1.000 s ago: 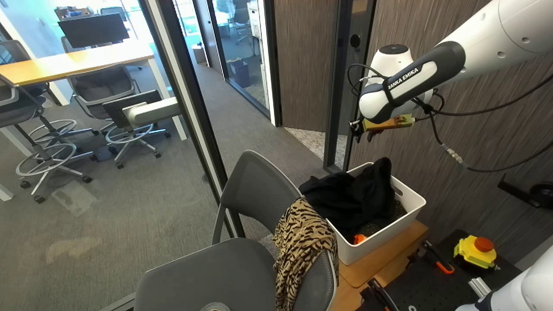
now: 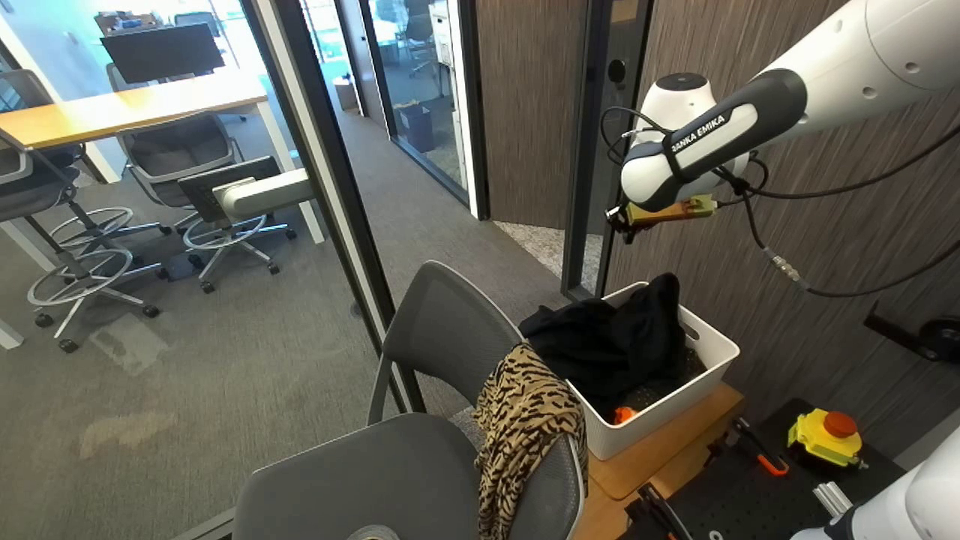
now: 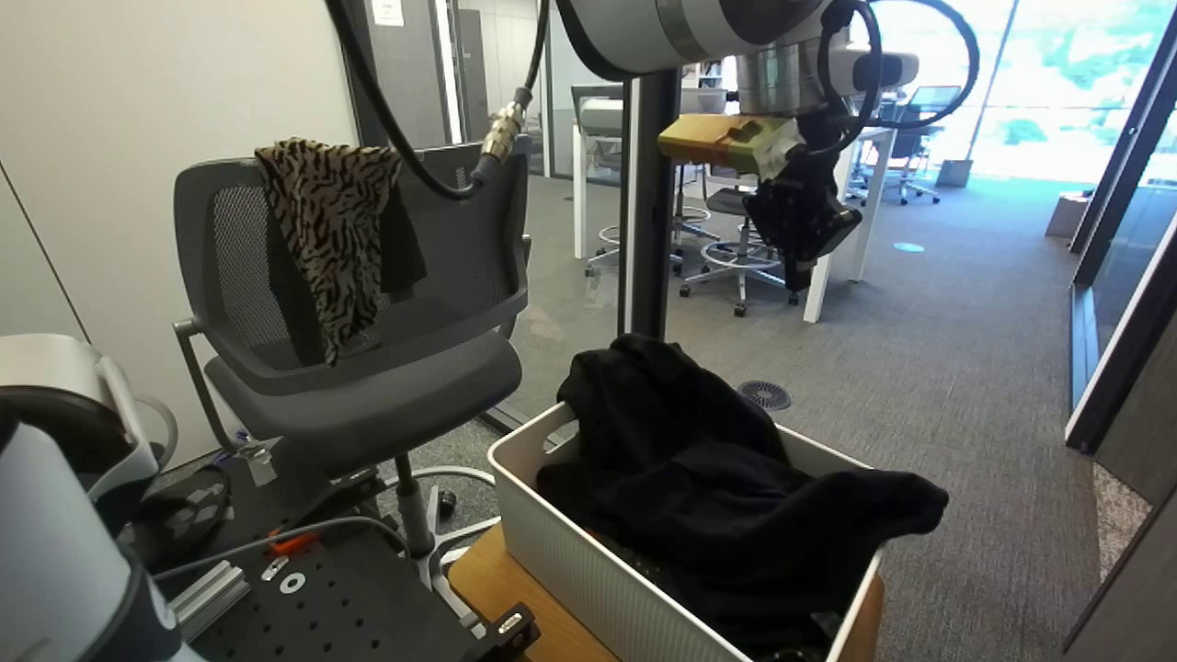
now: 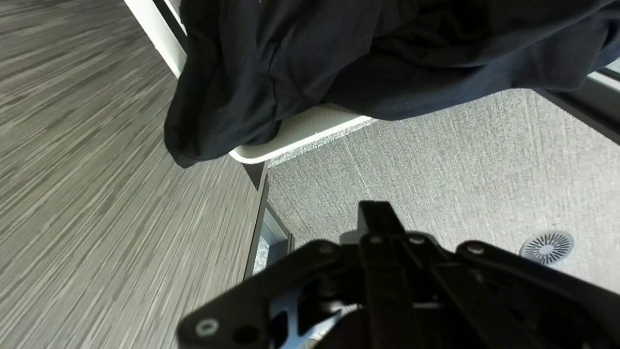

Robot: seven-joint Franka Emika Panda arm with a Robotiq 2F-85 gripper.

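Black cloth (image 3: 706,474) lies heaped in a white basket (image 2: 648,423), part of it draped over the rim in exterior view 2. Above the basket, clear of the cloth, hangs my gripper (image 3: 799,276). In the wrist view the fingers (image 4: 380,218) are together with nothing showing between them, so it is shut. A tiger-striped cloth (image 2: 531,414) is draped over the backrest of the grey chair (image 2: 360,481), to one side of the basket.
The basket stands on a wooden surface (image 2: 702,418). Beside it is a black pegboard table with a yellow box and red button (image 2: 826,437). A wood-grain wall (image 4: 104,192) rises close to the basket, and a glass partition post (image 2: 346,180) stands behind the chair.
The gripper's fingers, apart a second ago, have come together. The arm has shifted only very slightly; cloths, basket and chair are unmoved.
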